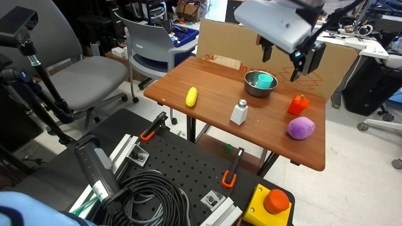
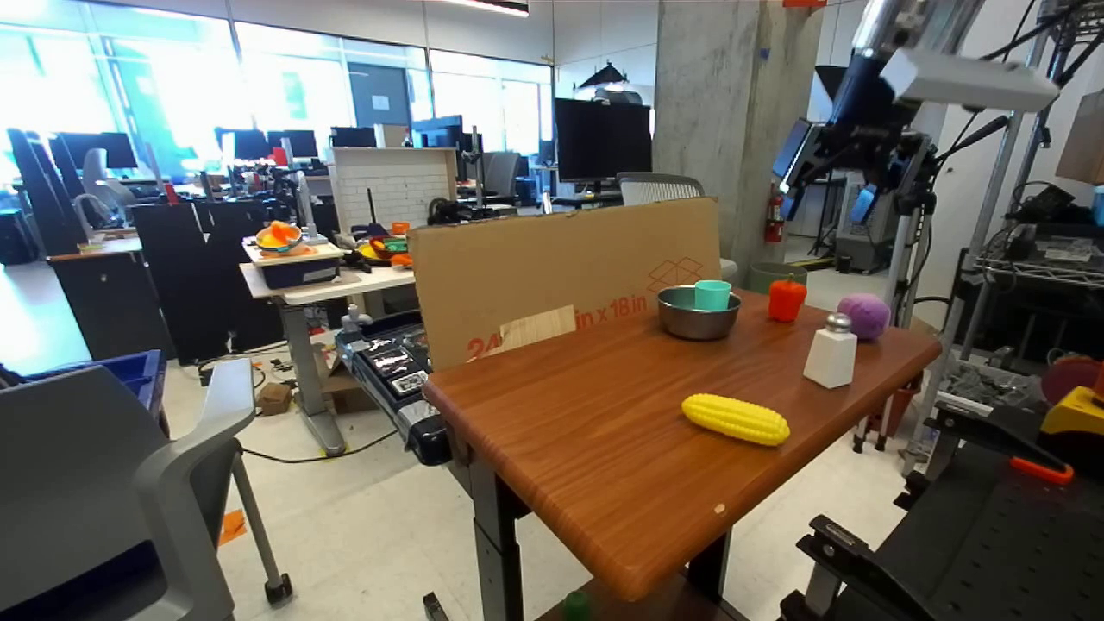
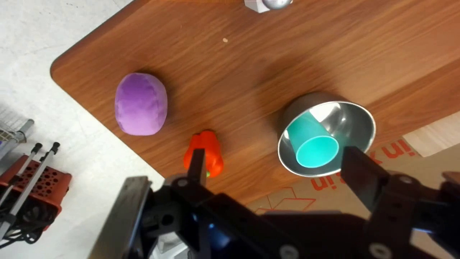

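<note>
High above the far right part of the table, my gripper [image 1: 280, 67] stands open with nothing between its fingers. Below it, a metal bowl [image 1: 251, 89] rests on the wooden table [image 1: 211, 90], and a teal cup [image 1: 264, 81] sits tilted inside the bowl. To the right of the bowl are a red pepper [image 1: 298, 105] and a purple plush ball [image 1: 301, 128]. Nearer the front edge stands a white shaker [image 1: 239, 113] with a metal cap. A yellow corn cob [image 1: 191, 97] lies toward the left. In the wrist view, one finger partly covers the red pepper [image 3: 207, 149].
A cardboard sheet [image 1: 226, 41] rises along the table's back edge. In front is a black pegboard bench [image 1: 177, 150] with clamps, coiled cable and a yellow box with a red button [image 1: 277, 201]. Bare tabletop lies between the corn and bowl.
</note>
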